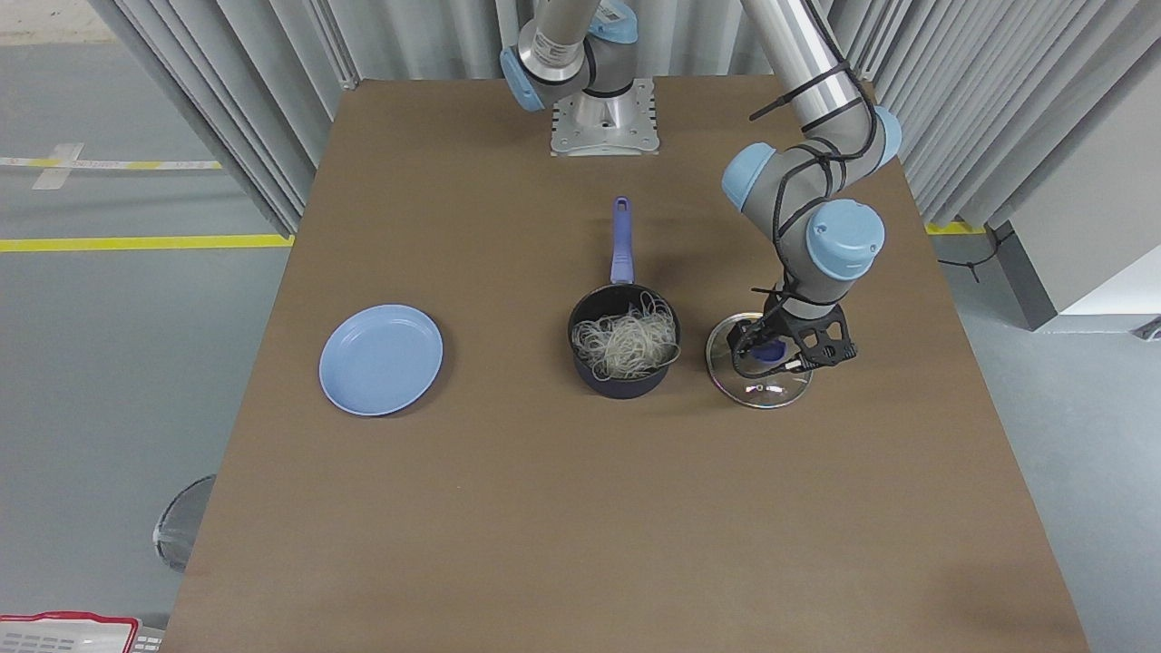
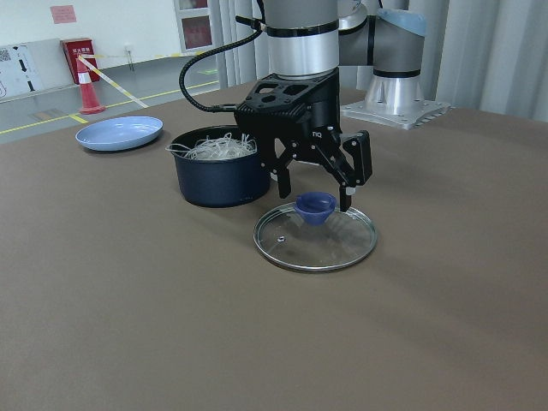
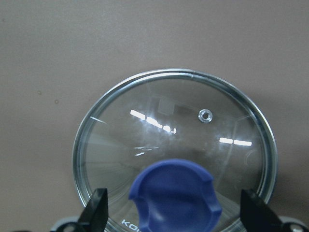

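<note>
A glass lid [image 2: 291,248] with a blue knob [image 3: 175,195] lies on the table, right of the pot in the front view. My gripper [image 2: 315,193] hangs just over the knob, fingers apart on either side of it, holding nothing; in the wrist view the fingertips flank the knob from above. The dark pot [image 1: 589,369] with a purple handle [image 1: 622,245] holds white noodle-like strands [image 1: 626,344].
A light blue plate [image 1: 381,359] sits on the left of the table [image 1: 609,522]. The base of my own arm [image 1: 604,136] stands at the back edge. The front of the table is clear.
</note>
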